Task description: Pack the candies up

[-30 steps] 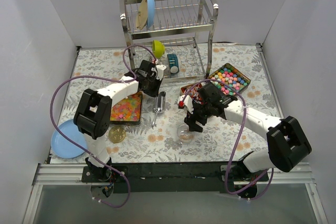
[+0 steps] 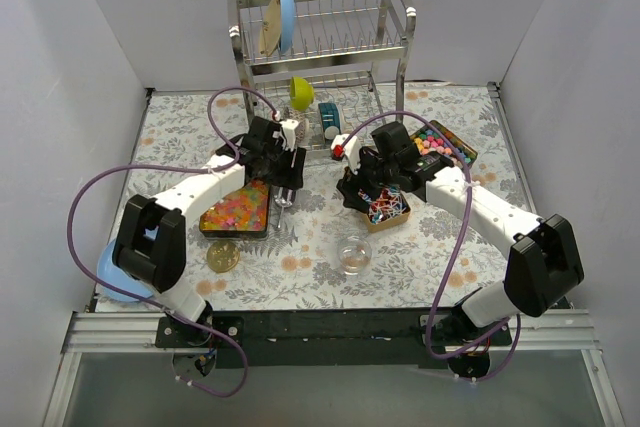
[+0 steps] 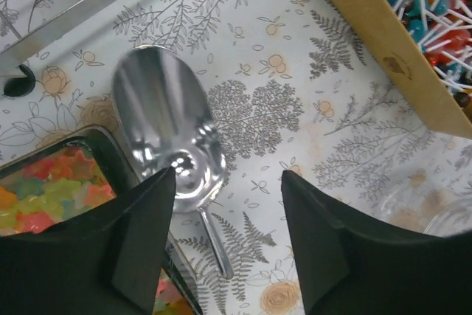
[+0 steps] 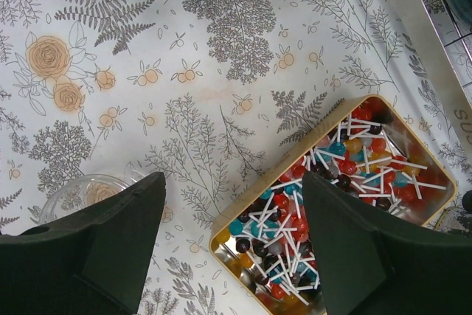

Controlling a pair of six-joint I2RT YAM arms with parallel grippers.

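My left gripper (image 2: 291, 169) stands open above the metal scoop (image 3: 166, 116) (image 2: 286, 198), its fingers apart and holding nothing. The scoop lies on the patterned table, handle toward the front, beside the tray of gummy candies (image 2: 238, 209) (image 3: 55, 189). My right gripper (image 2: 352, 190) is open too, nothing between its fingers. Below and right of it sits the box of lollipops (image 2: 388, 209) (image 4: 369, 160), partly covered by the arm. A clear glass jar (image 2: 352, 254) (image 4: 85, 186) stands in front; its contents are hard to make out.
A gold lid (image 2: 222, 256) lies front left, near a blue plate (image 2: 118, 277) partly under the left arm. The dish rack (image 2: 320, 59) bounds the back. A tray of colourful balls (image 2: 455, 142) sits back right. The table's front middle is clear except for the glass jar.
The scoop has shifted left, toward the gummy tray, and the left arm has swung left with it. My right gripper has moved from over the jar toward the back left.
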